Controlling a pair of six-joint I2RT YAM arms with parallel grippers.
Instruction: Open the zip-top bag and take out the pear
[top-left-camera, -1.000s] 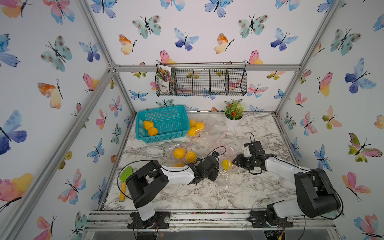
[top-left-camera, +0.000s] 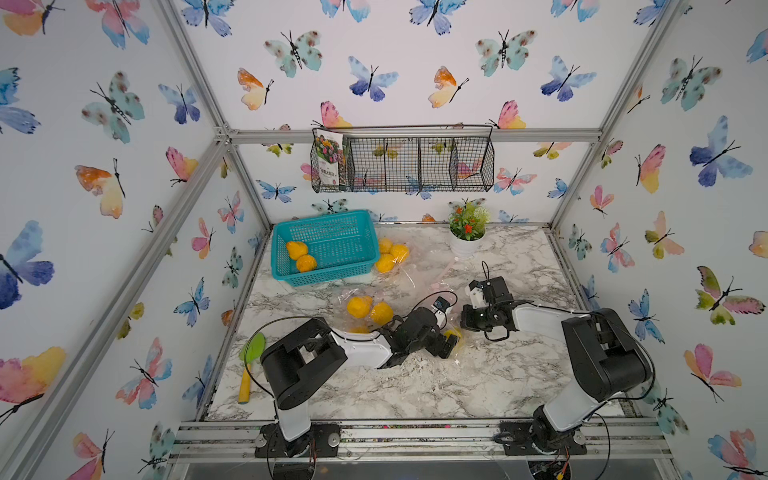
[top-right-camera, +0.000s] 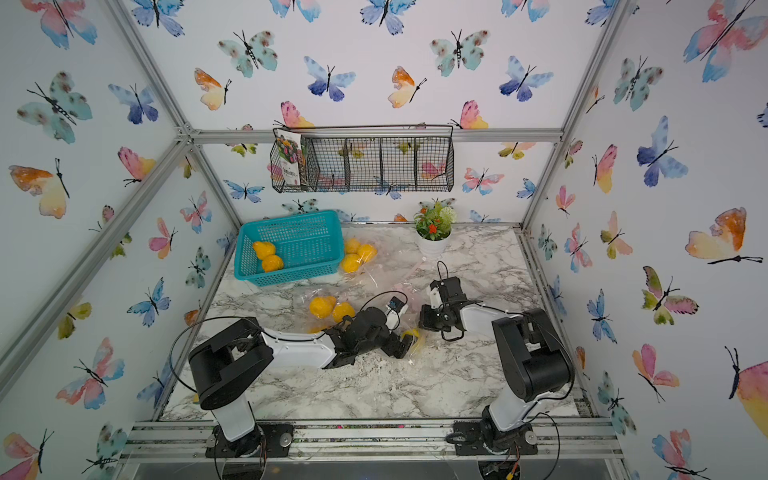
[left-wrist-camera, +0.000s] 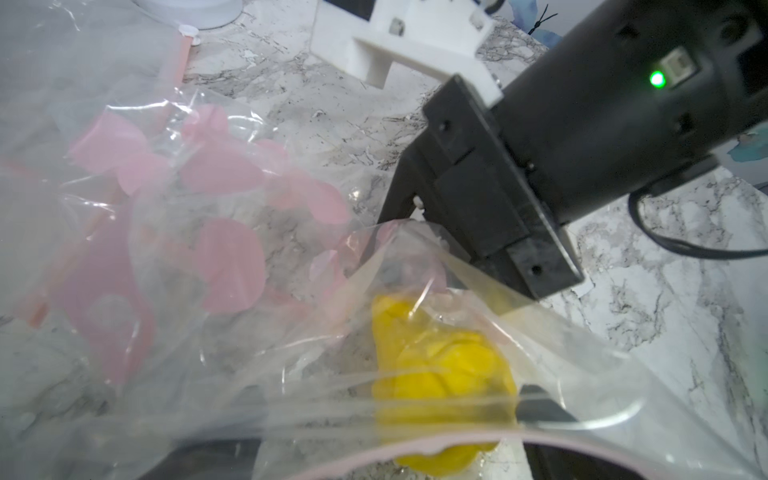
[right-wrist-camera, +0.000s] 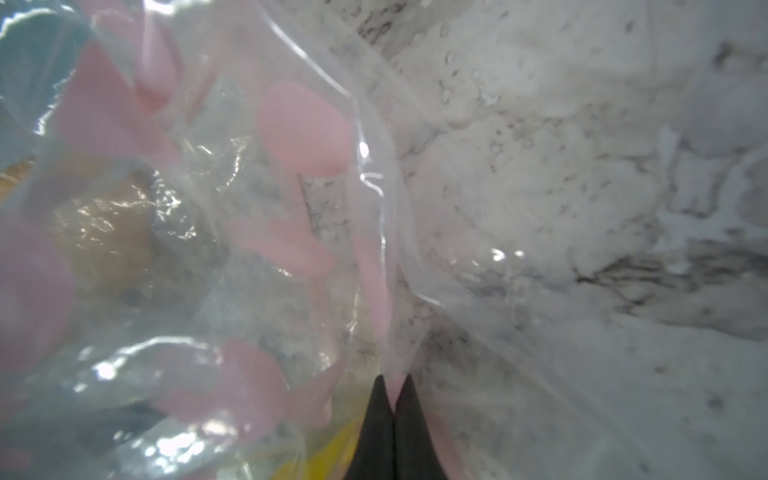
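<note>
The yellow pear (left-wrist-camera: 448, 360) lies inside a clear zip top bag (left-wrist-camera: 232, 264) with pink print, in the left wrist view. My left gripper is open, its fingers either side of the pear's near end and seen through the film; I cannot tell whether they are inside the bag. The bag's pink-edged rim crosses in front of them. Opposite, my right gripper is shut, with a fold of the film drawn up to its fingertips. In the top left view the left gripper largely covers the pear (top-left-camera: 455, 339).
A teal basket (top-left-camera: 324, 276) holding two yellow fruits stands at the back left. Two more bagged groups of yellow fruit (top-left-camera: 360, 305) lie on the left arm's far side. A potted plant (top-left-camera: 466, 242) stands behind the right gripper. The front right table is clear.
My right arm has moved left, towards the pear. My left gripper has come right, over the pear, which was in plain view between the grippers before.
</note>
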